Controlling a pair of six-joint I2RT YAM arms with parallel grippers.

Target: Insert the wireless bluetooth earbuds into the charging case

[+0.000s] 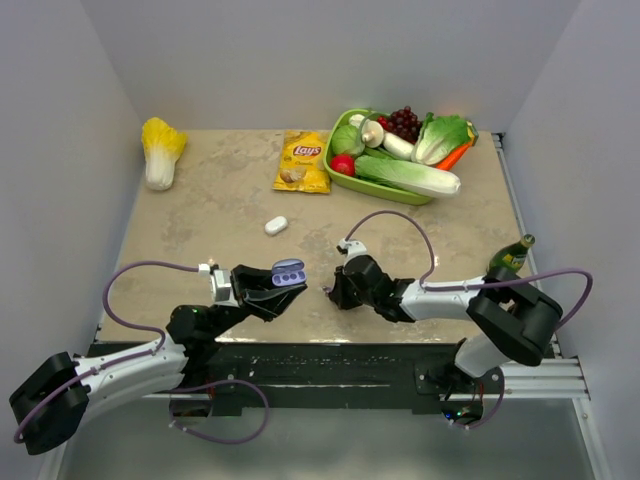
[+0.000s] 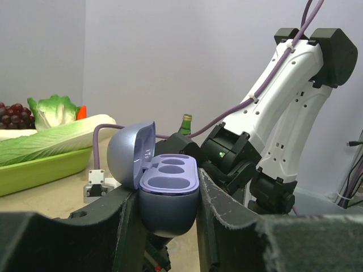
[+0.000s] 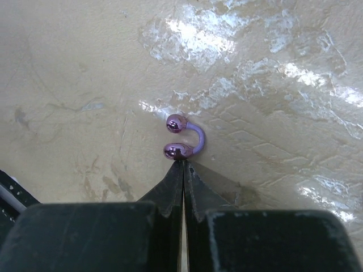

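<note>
My left gripper is shut on the open purple charging case, which is held upright, lid raised, empty-looking slots showing in the left wrist view. A small purple U-shaped earbud lies on the table just beyond the fingertips of my right gripper, at or very near touching; the fingers are shut with nothing visible between them. In the top view the case is left of my right gripper. A small white oval object lies farther back on the table.
A green bowl of vegetables and a chip bag stand at the back. A napa cabbage is back left, a green bottle at the right edge. The middle table is mostly clear.
</note>
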